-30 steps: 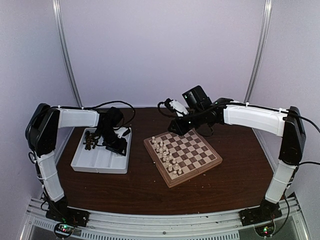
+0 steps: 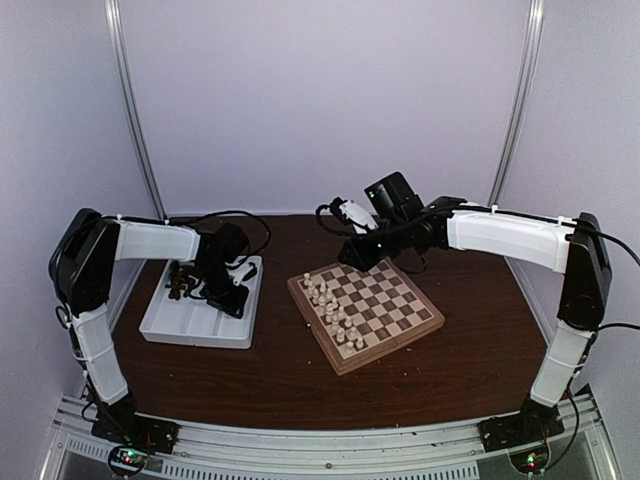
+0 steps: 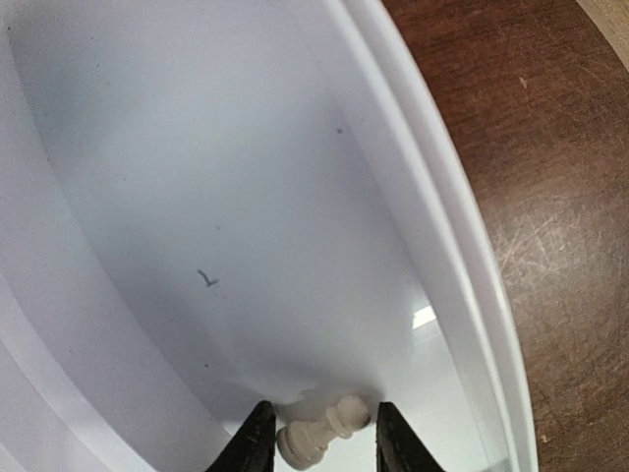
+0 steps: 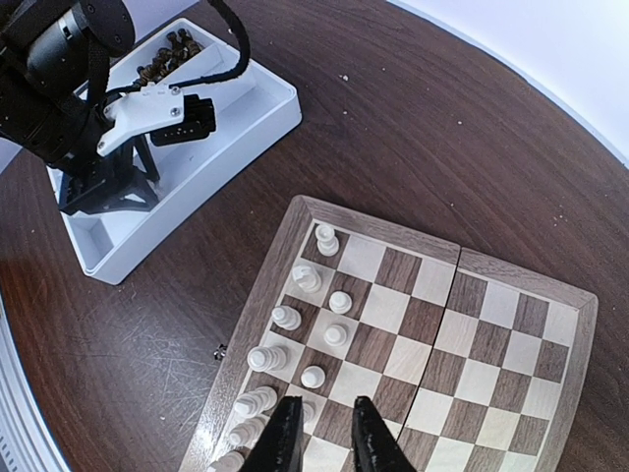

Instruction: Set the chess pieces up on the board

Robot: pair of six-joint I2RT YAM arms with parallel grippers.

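A white pawn-like piece [image 3: 322,431] lies on its side in a compartment of the white tray [image 2: 195,335]. Around it my left gripper is open, one finger to each side. Several white pieces [image 4: 335,334] stand along the left part of the wooden chessboard [image 2: 395,330]; its other squares in view are empty. My right gripper hangs open over the board, nothing seen held between its fingers.
Dark pieces [image 4: 169,54] lie in the tray's far compartment, beside the left arm. Bare tabletop [image 2: 230,390] shows in front of the tray and around the board.
My left gripper has shifted slightly down in the top view, toward the front of the tray, and the tray has moved slightly. The right arm looks unchanged.
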